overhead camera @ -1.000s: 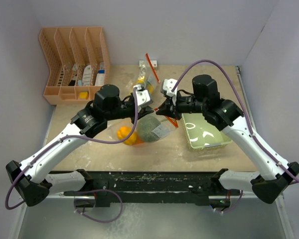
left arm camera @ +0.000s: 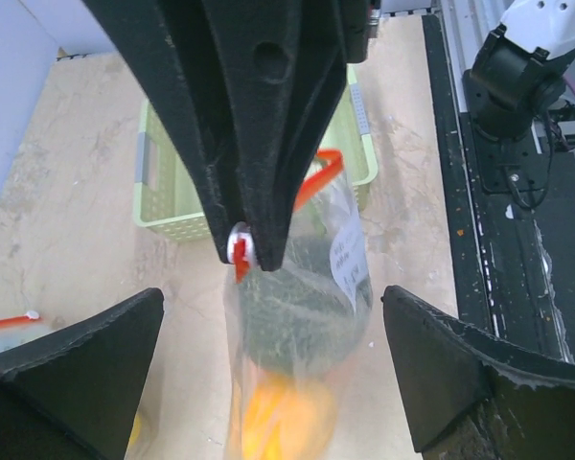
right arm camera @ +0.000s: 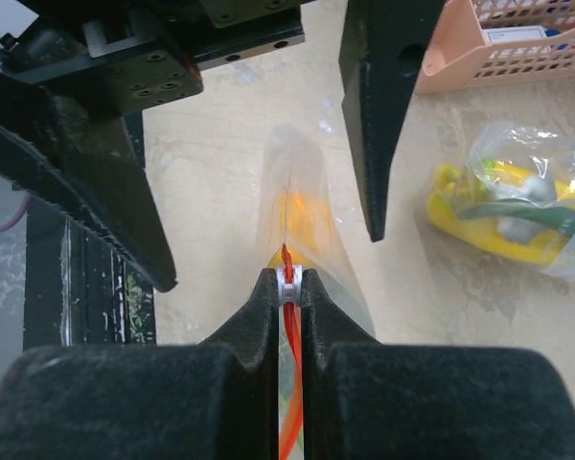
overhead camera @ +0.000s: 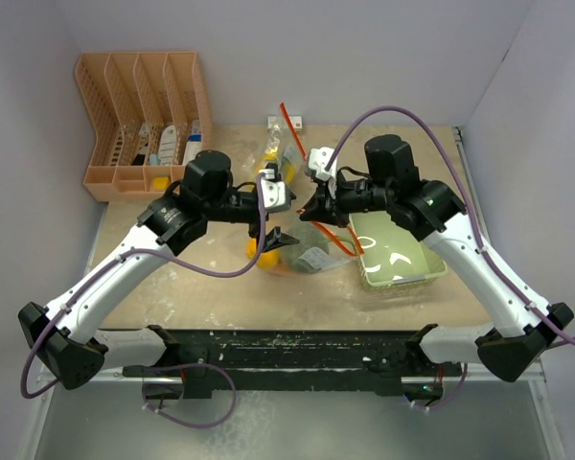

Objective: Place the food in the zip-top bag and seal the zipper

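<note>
A clear bag with red zipper [left arm camera: 302, 297] hangs in the middle, a green item and orange-yellow food [left arm camera: 278, 417] visible inside. My right gripper is shut on the bag's red zipper and its white slider. My left gripper [overhead camera: 276, 240] stands open just beside it, fingertips spread around the bag, nothing held between them. A second bag [right arm camera: 508, 201] with yellow and green contents lies on the table behind.
A green basket [overhead camera: 398, 254] stands to the right of the bag. A pink divided organiser [overhead camera: 144, 115] sits at the back left. The front left of the table is clear.
My left gripper has opened and shifted slightly at the bag's top. The bag's red zipper and lower part have moved a little; the right gripper stays nearly still.
</note>
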